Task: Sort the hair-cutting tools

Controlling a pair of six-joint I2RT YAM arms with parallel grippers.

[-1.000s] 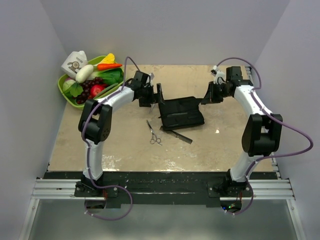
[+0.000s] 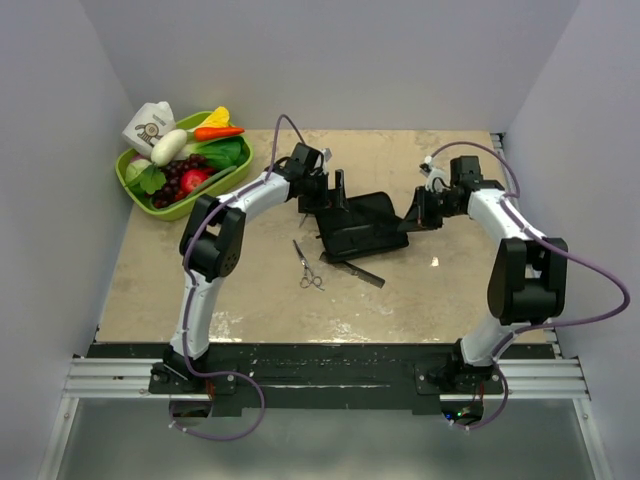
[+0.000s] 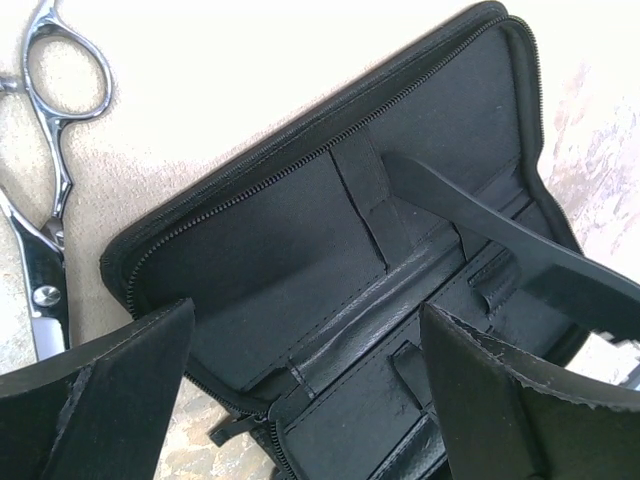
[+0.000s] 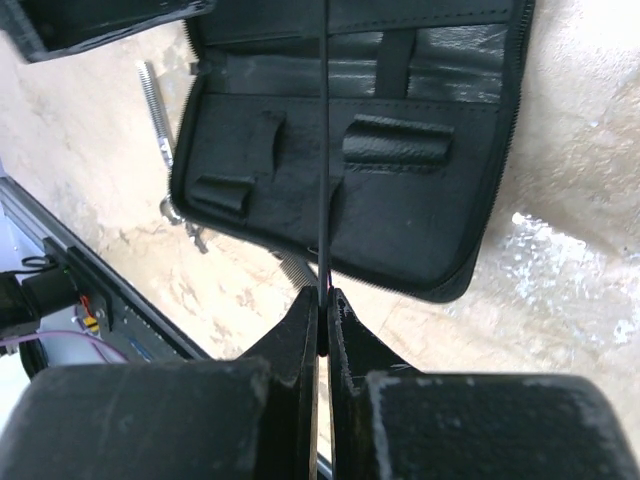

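Observation:
The black zip case (image 2: 362, 238) lies open on the table, its pockets and loops bare in the right wrist view. My left gripper (image 2: 338, 196) stands open over its back left part. My right gripper is shut on a thin black comb-like strip (image 4: 325, 160), seen edge-on. In the left wrist view this strip (image 3: 490, 220) reaches over the case lining; whether it touches is unclear. Silver scissors (image 2: 311, 276) lie left of the case, and a black comb (image 2: 362, 273) lies at its front edge. Other scissors (image 3: 45, 265) lie near my left gripper, mostly hidden from above.
A green bowl (image 2: 172, 211) of vegetables and fruit stands at the back left. At its back left edge is a white printed package (image 2: 150, 125). The table's front (image 2: 230, 310) and right side are mostly clear.
My left gripper has moved right, from beside the case to over its edge. My right gripper has shifted towards the front, bringing the strip over the case. The case, scissors and comb have stayed put.

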